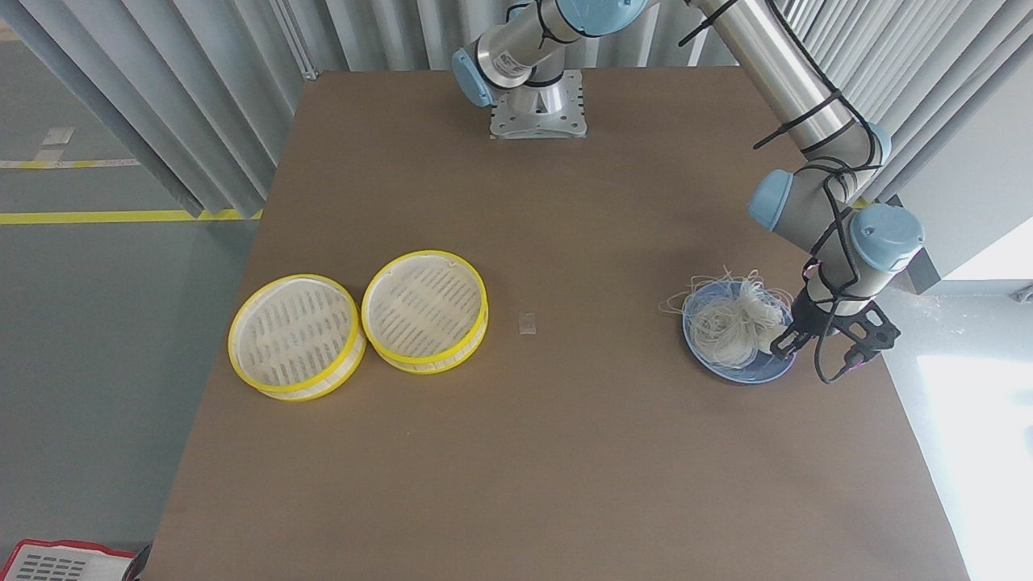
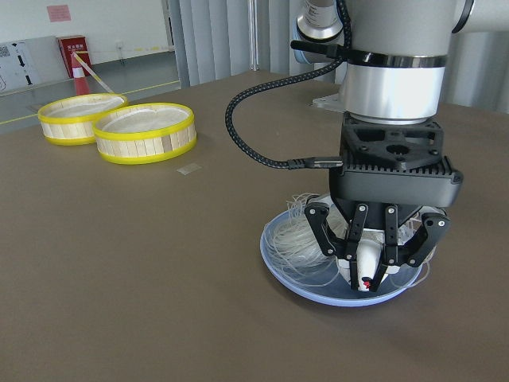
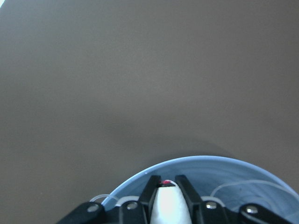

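Note:
A blue shallow bowl [image 1: 741, 373] on the right of the brown table holds tangled white strands [image 1: 721, 329]. My gripper [image 2: 366, 278] is down over that bowl, a white object with a red tip [image 3: 170, 205] between its fingers. In the wrist view the fingers flank this object closely at the bottom of the frame, over the blue bowl [image 3: 205, 163]; whether they grip it firmly is hard to tell.
Two round yellow-rimmed baskets [image 1: 295, 334] [image 1: 424, 310] stand side by side at the left of the table. The front of the table [image 1: 562, 465] is clear, and a small flat, clear square lies near the centre. My arm's base [image 1: 537, 121] sits at the back edge.

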